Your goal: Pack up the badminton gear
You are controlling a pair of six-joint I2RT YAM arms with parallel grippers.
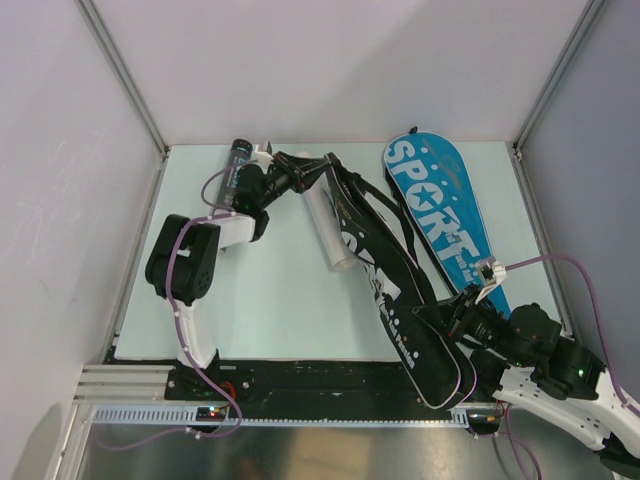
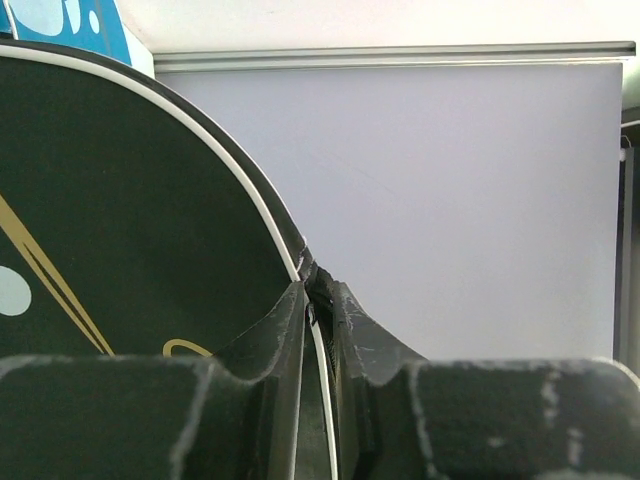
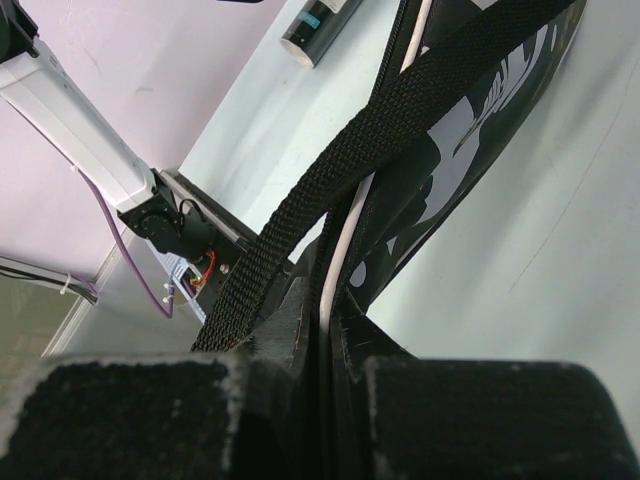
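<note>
A long black racket bag [image 1: 400,285] with white piping and pale print stretches between my two arms. Its upper end lies at my left gripper [image 1: 326,160]. In the left wrist view, the fingers [image 2: 262,345] stand close together with a narrow gap, and the bag's dark edge [image 2: 300,250] runs between them; whether they grip it cannot be told. My right gripper is shut on the bag's piped edge near its wide end, beside a woven black strap [image 3: 370,140]. The blue SPORT cover [image 1: 435,200] lies flat on the right side of the table.
A pale tube [image 1: 328,225] rests partly behind the black bag. One dark tube [image 1: 238,160] stands out at the back left, partly hidden by the left arm. White table surface [image 1: 290,310] is bare at the front middle.
</note>
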